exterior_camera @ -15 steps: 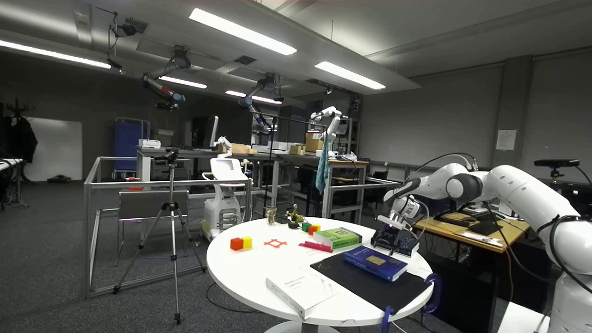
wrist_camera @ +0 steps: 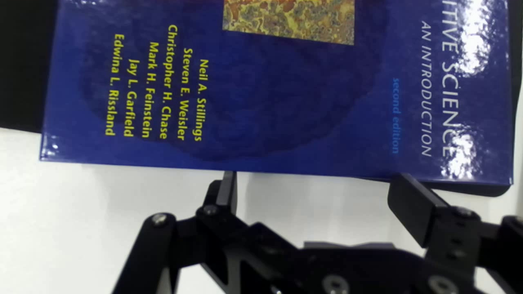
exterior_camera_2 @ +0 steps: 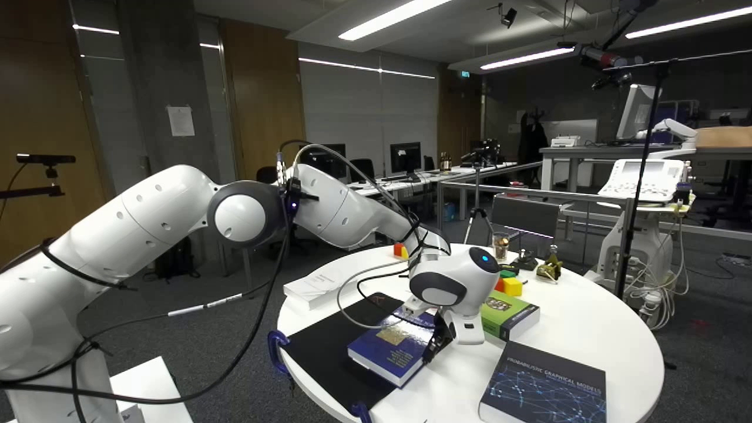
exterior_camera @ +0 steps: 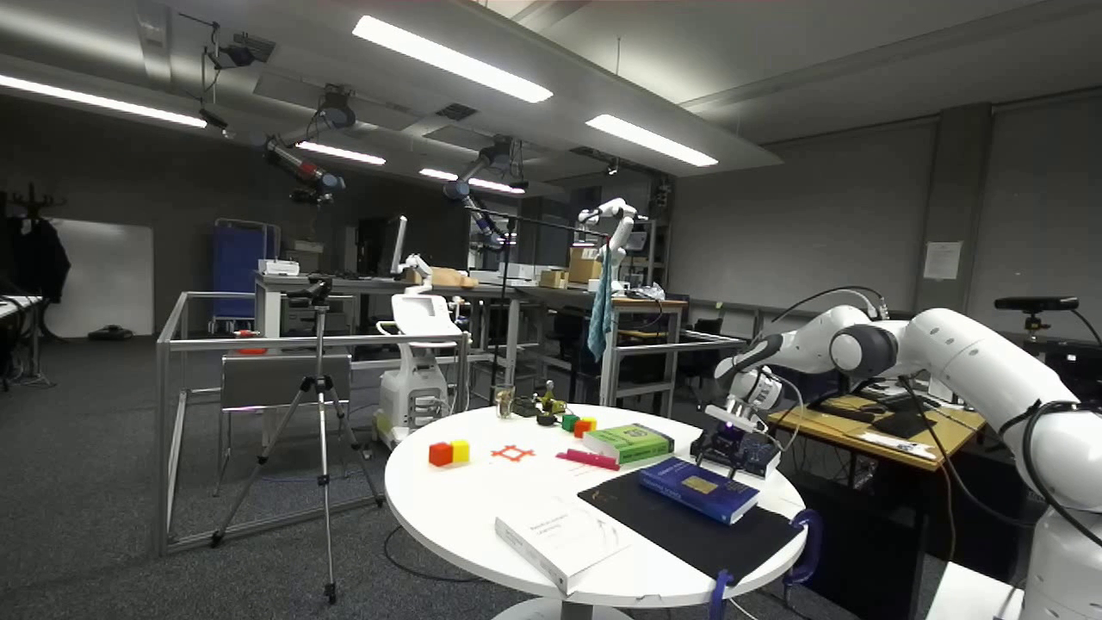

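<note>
A thick blue book [wrist_camera: 274,108], titled in part "…itive Science", lies flat on a black mat [exterior_camera_2: 317,345]. Its cover fills the upper part of the wrist view. My gripper stands open at one long edge of this book, the fingers [wrist_camera: 226,191] spread wide along that edge. Both fingertips reach about to the book's edge; whether they touch it I cannot tell. Nothing shows held between them. In exterior view 2 the gripper [exterior_camera_2: 433,345] is tilted down beside the book, partly hidden by the wrist.
Around it on the round white table [exterior_camera: 455,517] are a green book [exterior_camera: 628,443], a dark book [exterior_camera_2: 546,384], a white book [exterior_camera: 563,537], coloured blocks [exterior_camera: 441,454] and a cup [exterior_camera: 504,401]. Blue clamps [exterior_camera: 811,544] grip the mat's edge. Bare tabletop lies left of the mat in exterior view 1.
The gripper has stayed in about the same place in exterior view 1, by the blue book's far edge. The books and blocks have not moved.
</note>
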